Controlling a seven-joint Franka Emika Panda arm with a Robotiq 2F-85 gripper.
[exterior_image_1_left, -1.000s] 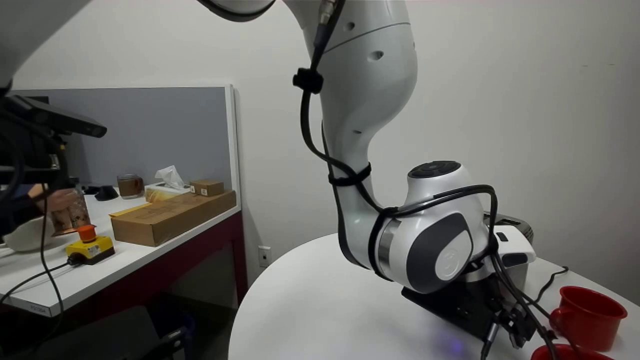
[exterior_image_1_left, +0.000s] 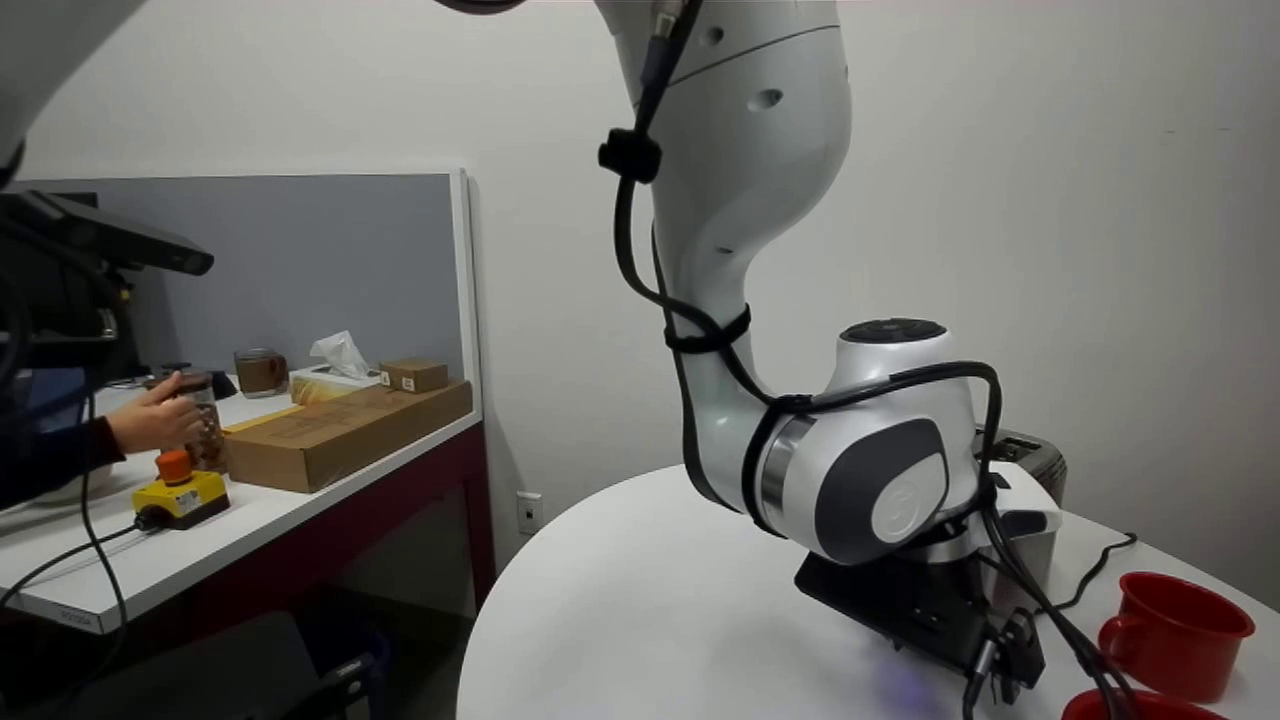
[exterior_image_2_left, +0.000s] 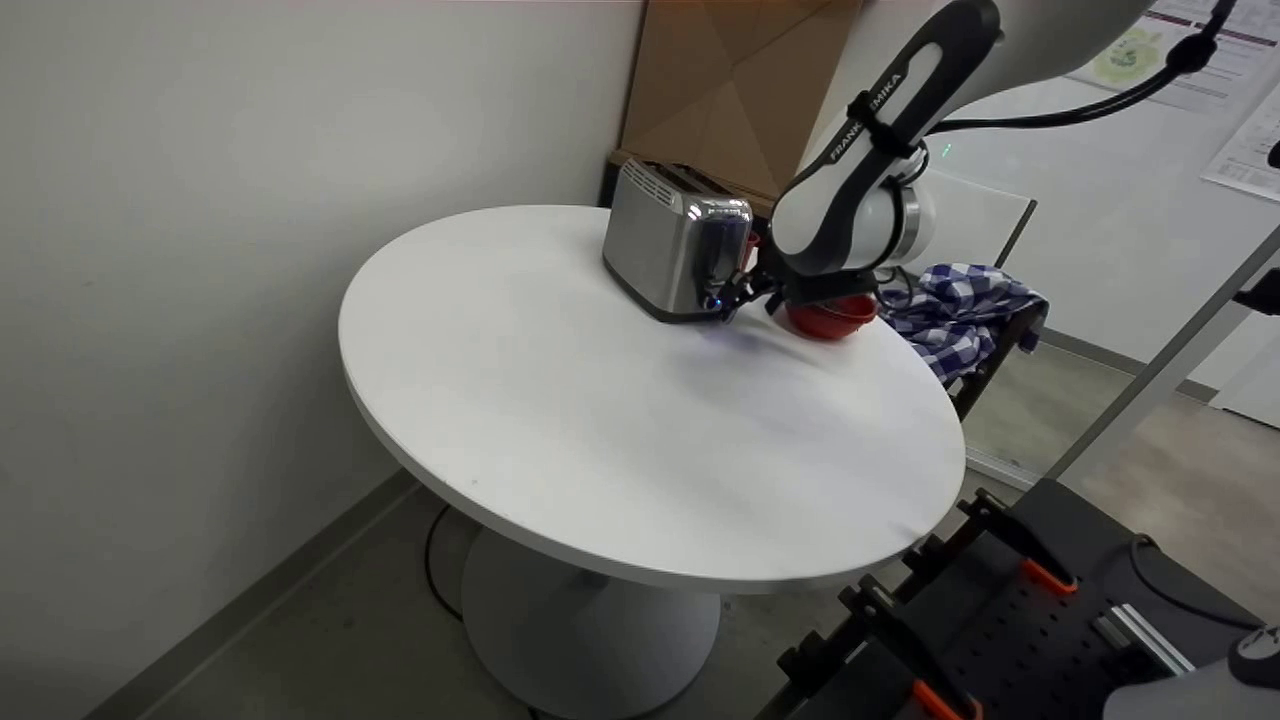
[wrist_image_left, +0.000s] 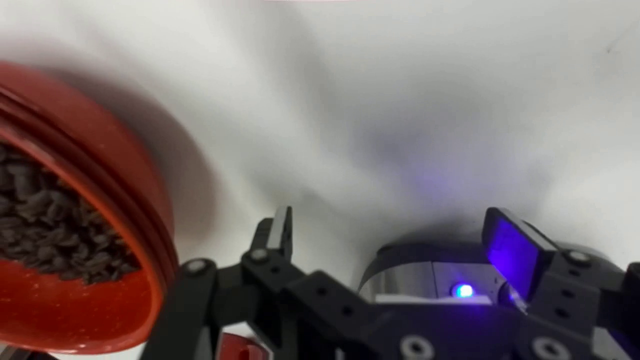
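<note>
My gripper is open, its two dark fingers (wrist_image_left: 516, 249) wide apart in the wrist view. Low between them shows the metal end of the toaster (wrist_image_left: 399, 279), with a lit blue button (wrist_image_left: 463, 291). Whether the fingers touch the toaster I cannot tell. The silver toaster (exterior_image_2_left: 654, 246) stands upright at the table's far side in exterior view 2, with my gripper (exterior_image_2_left: 729, 295) at its near end. Left of the fingers in the wrist view is a red bowl (wrist_image_left: 135, 162) containing dark, dried bits.
A red cup (exterior_image_1_left: 1182, 636) stands beside the red bowl (exterior_image_1_left: 1152, 706) at the right in exterior view 1. The toaster's black cord (exterior_image_1_left: 1098, 570) lies behind the arm. Most of the round white table (exterior_image_2_left: 540, 408) is bare. A person's hand (exterior_image_1_left: 162, 414) is at a desk.
My arm's wrist has tilted and shifted a little; the gripper stands slightly further left in exterior view 1. At the desk, the person's hand and a French press have moved right.
</note>
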